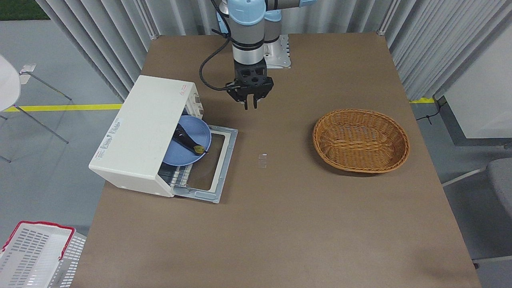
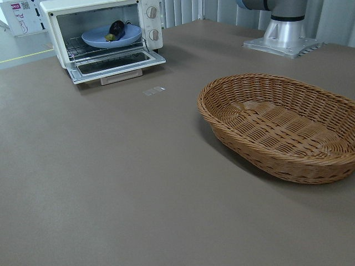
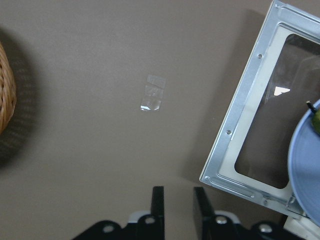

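A white toaster oven (image 1: 134, 129) stands with its glass door (image 3: 265, 125) folded down. On a blue plate (image 1: 175, 153) in its opening lies an eggplant (image 1: 187, 139) with a green cap. A woven brown basket (image 1: 361, 141) sits on the right of the table in the front view. My gripper (image 1: 250, 105) hangs above the table behind the oven's right end, open, with nothing between its fingers; in the wrist view its two fingers stand apart at the bottom.
The table (image 1: 297, 221) is bare in front and between oven and basket, apart from a small clear strip (image 1: 262, 161). The robot base (image 1: 278, 55) is at the back. A white laundry basket (image 1: 33, 254) stands off the table at front left.
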